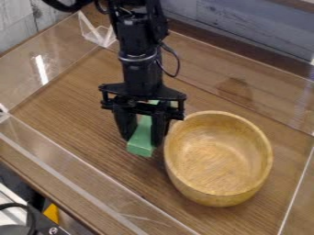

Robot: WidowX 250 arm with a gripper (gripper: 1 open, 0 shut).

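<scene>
My black gripper [142,115] hangs in the middle of the camera view, shut on a green object [143,138]. The lower part of the green object shows below the fingers; its upper part is mostly hidden by the gripper. Just to the right of it sits a round wooden bowl [218,169], empty, its left rim close beside the green object.
The wooden table [73,138] is clear to the left and behind the bowl. Pale walls border it at the top left and top right. A black cable or part lies at the bottom left corner.
</scene>
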